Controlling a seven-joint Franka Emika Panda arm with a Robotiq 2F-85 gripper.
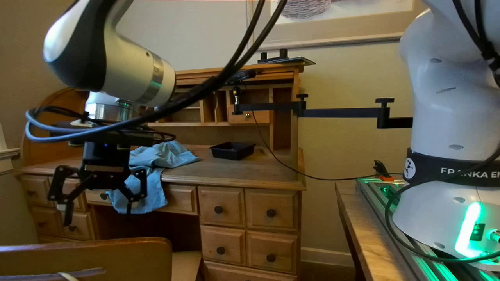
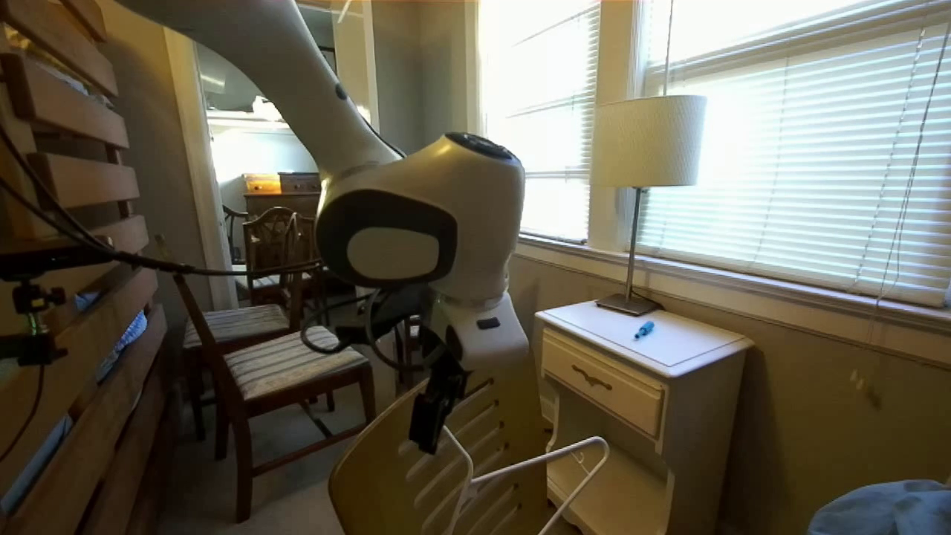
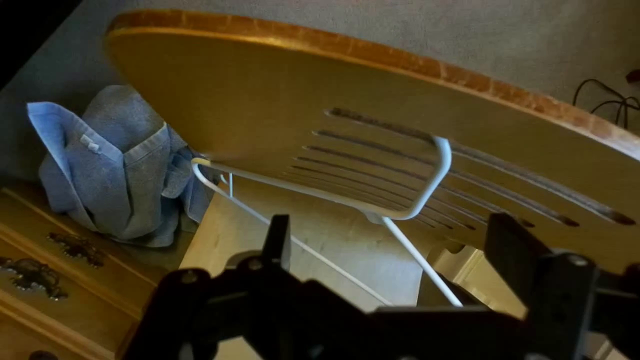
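In exterior view 1, my gripper hangs open above the wooden chair back, with nothing between its fingers. Seen from the wrist, a white wire hanger rests against the slotted chair back, beyond my spread fingers and apart from them. The hanger also shows in exterior view 2, below the gripper, which is seen side-on there. A light blue cloth drapes over the desk's front edge, partly behind the gripper.
On the desk stands a black tray. A blue-grey cloth lies beside drawers in the wrist view. The white nightstand carries a lamp and a small blue item. A camera arm extends across the desk's right side.
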